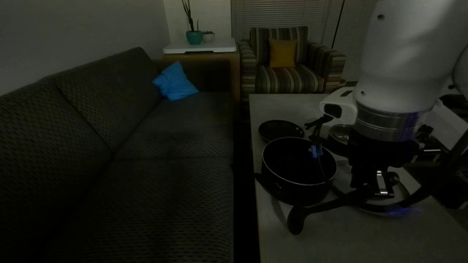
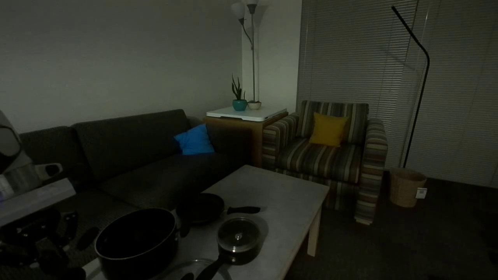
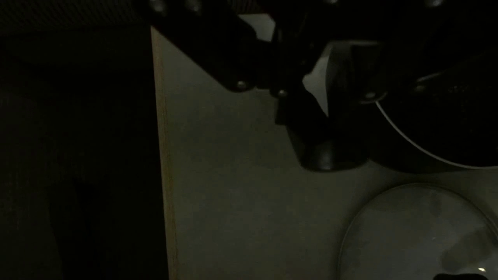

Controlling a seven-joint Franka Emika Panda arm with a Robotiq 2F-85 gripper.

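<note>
A black ladle or large spoon (image 1: 296, 220) is held above the table, in front of the big black pot (image 1: 280, 186) in exterior view 1. Its handle runs right to my gripper (image 1: 366, 193), shut on it. The head is tilted down, left of the gripper and outside the pot. In exterior view 2 the gripper (image 2: 39, 254) shows at the lower left, beside the pot (image 2: 133, 263). The wrist view is very dark; the gripper is at its top, and its grip is hard to make out there.
A glass lid (image 3: 411, 233) lies flat on the table (image 3: 233, 196), near the pot. Behind the pot are a frying pan (image 2: 200, 208) and a small lidded saucepan (image 2: 239, 235). The sofa (image 1: 175, 197) borders the table.
</note>
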